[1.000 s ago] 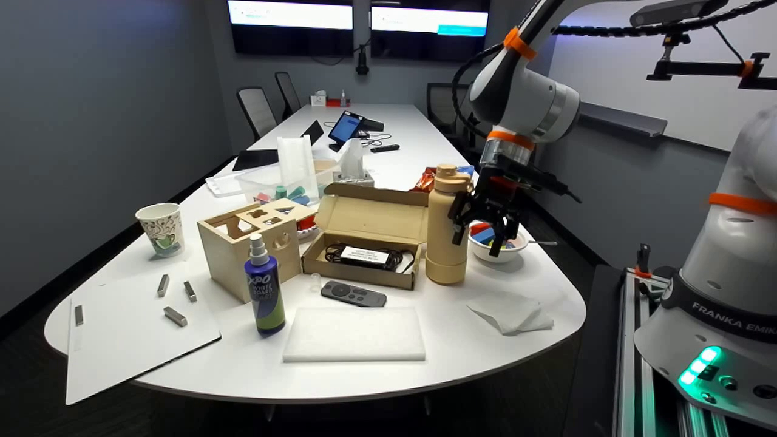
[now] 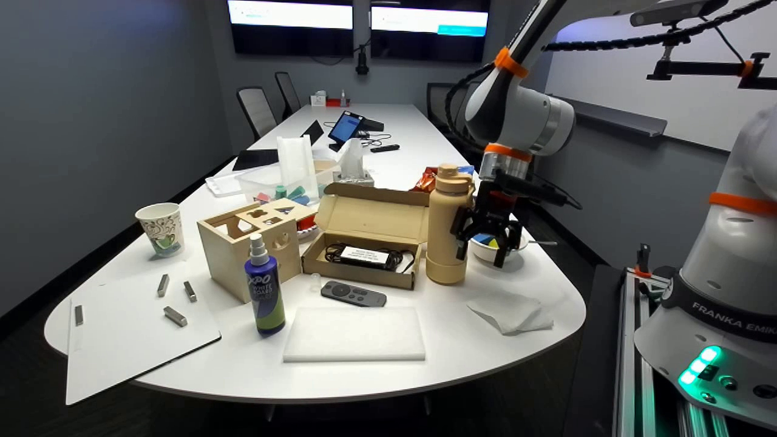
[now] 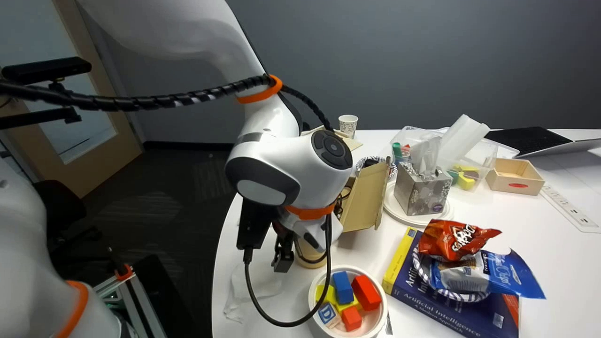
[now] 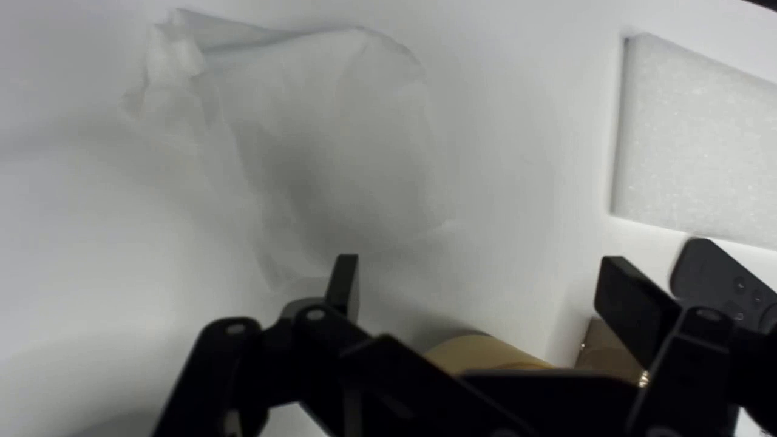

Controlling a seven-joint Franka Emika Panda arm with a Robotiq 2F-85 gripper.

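Note:
My gripper stands open above the table, its two black fingertips wide apart with nothing gripped. In exterior view 1 the gripper hangs beside the tall tan bottle, its left finger overlapping the bottle's right edge; whether they touch I cannot tell. A sliver of the bottle shows low in the wrist view, partly behind the gripper. A crumpled white tissue lies flat on the table ahead of the fingers. Beside the arm stands a white bowl of coloured blocks, partly behind my gripper in exterior view 1.
An open cardboard box with a black cable sits left of the bottle. Nearer the front lie a remote and a white foam slab. Books carrying snack bags stand past the bowl. Bare table surrounds the tissue.
My gripper has come down slightly and swung to a more upright angle, still beside the bottle. Objects on the table look unmoved.

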